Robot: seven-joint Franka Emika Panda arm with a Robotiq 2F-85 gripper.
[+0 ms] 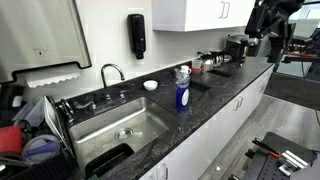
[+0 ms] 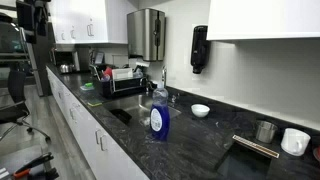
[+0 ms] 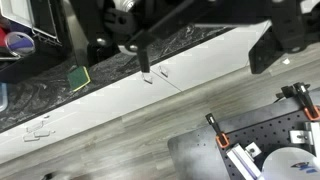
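My gripper is open, its two dark fingers far apart at the top of the wrist view with no object gripped between them. High above the floor, the arm shows at the upper right of exterior view 1 and the upper left of exterior view 2. A clear bottle of blue liquid [image 1: 182, 96] stands upright on the dark counter beside the sink [image 1: 150, 126], well away from the gripper. In exterior view 2 the same blue bottle [image 2: 160, 122] is near the counter's front edge. Behind it sits a white bowl [image 2: 200, 110].
A loaded dish rack [image 1: 34, 135] borders the sink. A green-and-yellow sponge [image 3: 78, 77] lies on the counter. At the other end are a metal pot [image 2: 265, 131], a white canister [image 2: 295, 141] and a toaster [image 2: 247, 157]. Upper cabinets [image 2: 265, 20] overhang the counter.
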